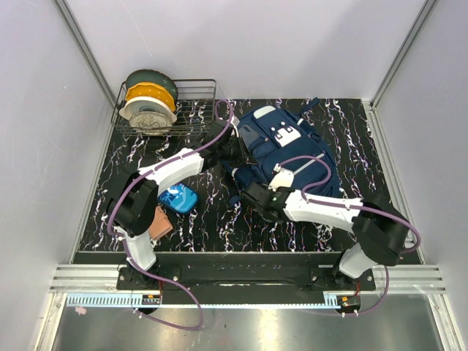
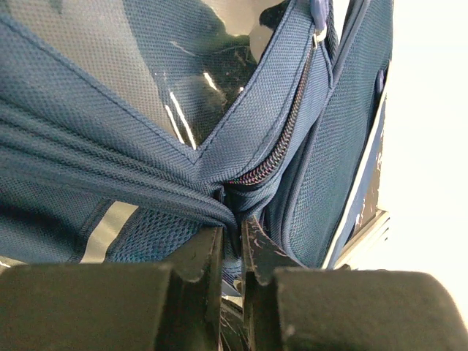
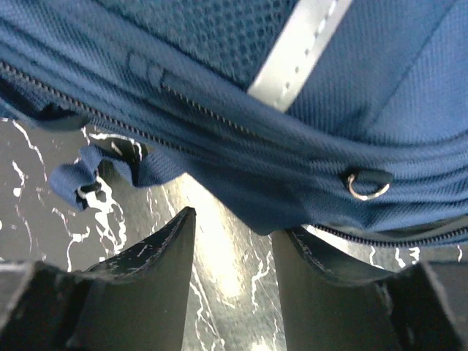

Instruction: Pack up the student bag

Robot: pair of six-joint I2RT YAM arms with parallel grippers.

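The dark blue student bag (image 1: pixel 289 139) lies on the table right of centre, its front panels facing up. My left gripper is shut on a fold of its fabric beside a zipper (image 2: pixel 289 128); in the top view that grip is at the bag's left edge. Along the near edge, my right gripper stands part open. A pointed flap of blue fabric (image 3: pixel 252 201) hangs near its right-hand fingertip; whether the two touch I cannot tell. A loose strap (image 3: pixel 121 167) lies to the left in the right wrist view.
Left of the bag lie a bright blue case (image 1: pixel 178 197) and a pinkish-brown flat item (image 1: pixel 159 224). A wire rack (image 1: pixel 196 91) holding several dishes stands at the back left. Black marbled table (image 1: pixel 208 230) is clear in front of the bag.
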